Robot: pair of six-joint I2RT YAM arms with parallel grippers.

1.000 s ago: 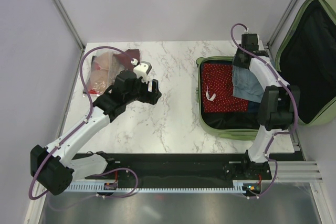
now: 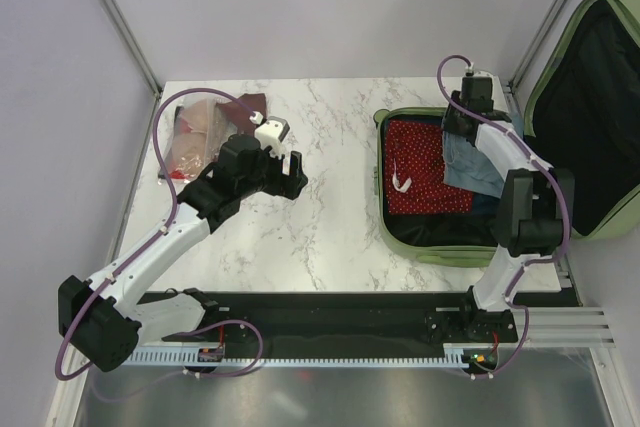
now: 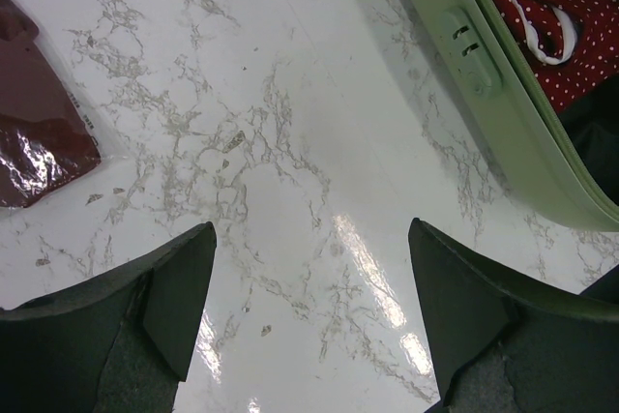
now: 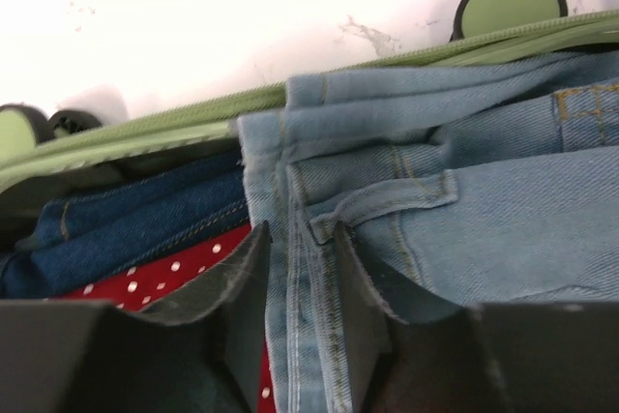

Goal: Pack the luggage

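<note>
The green suitcase lies open on the right, holding a red dotted garment, dark navy fabric and folded light blue jeans. My right gripper is down at the jeans near the suitcase's back edge, shut on a fold of them. My left gripper stands open over bare table, left of the suitcase, nothing between its fingers.
Clear plastic packs with pink items and a maroon pack lie at the back left. The raised suitcase lid leans at the far right. The table's middle is clear.
My right gripper and arm have shifted slightly toward the front over the jeans. The left arm and the suitcase look the same.
</note>
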